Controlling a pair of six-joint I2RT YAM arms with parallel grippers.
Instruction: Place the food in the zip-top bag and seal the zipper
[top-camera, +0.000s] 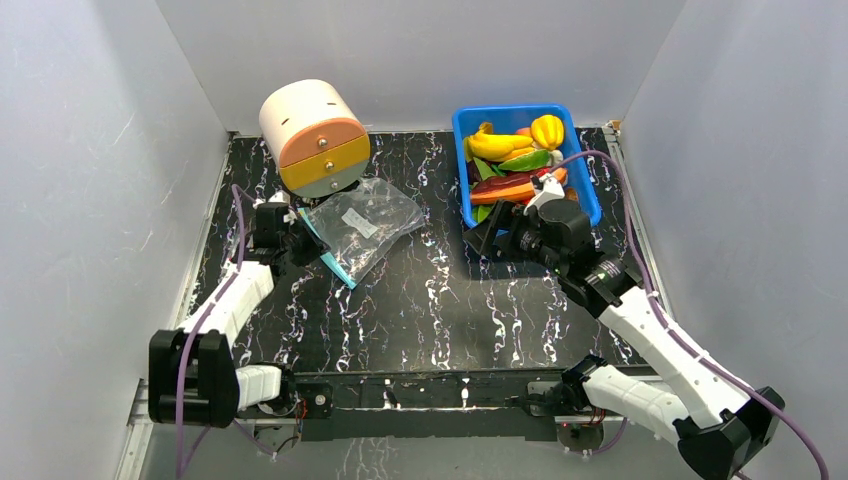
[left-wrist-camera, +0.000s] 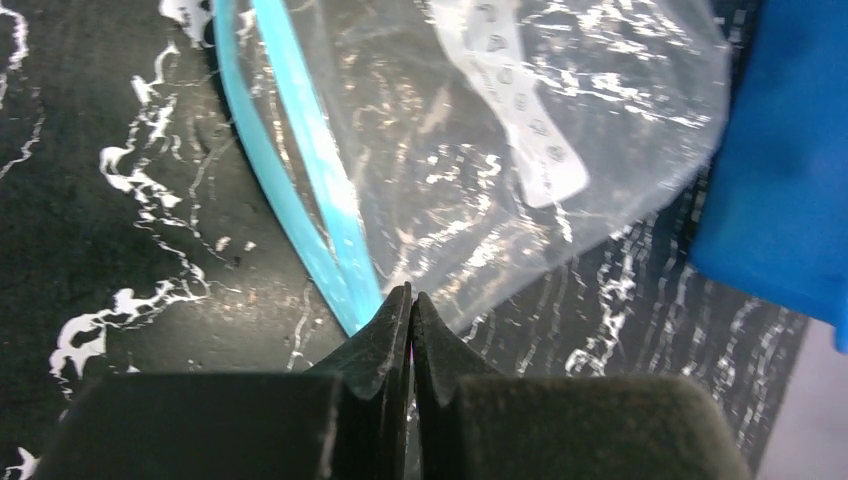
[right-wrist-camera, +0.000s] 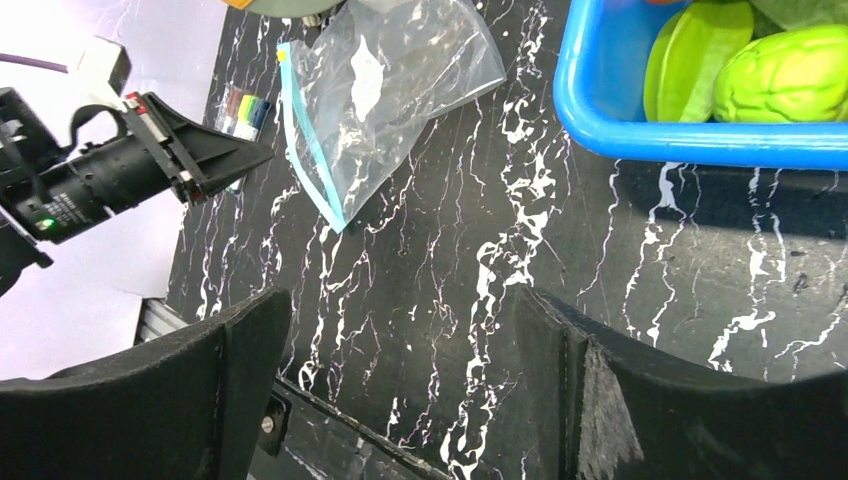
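Note:
The clear zip top bag (top-camera: 372, 225) lies flat on the table, its blue zipper edge (left-wrist-camera: 330, 205) toward my left gripper. That gripper is shut, fingertips together with nothing between them. In the left wrist view the lower end of the zipper edge lies just beyond its tips, outside the fingers; whether they touch it cannot be told. Food, including bananas (top-camera: 490, 146), a yellow pepper (top-camera: 547, 131) and a carrot (top-camera: 502, 193), fills the blue bin (top-camera: 594, 203). My right gripper is open and empty, in front of the bin.
A round drawer box (top-camera: 310, 118) stands behind the bag, close to its back edge. Some coloured pens or markers (right-wrist-camera: 245, 112) lie left of the bag, past the left gripper. Bare table (top-camera: 420, 315) stretches across the front middle.

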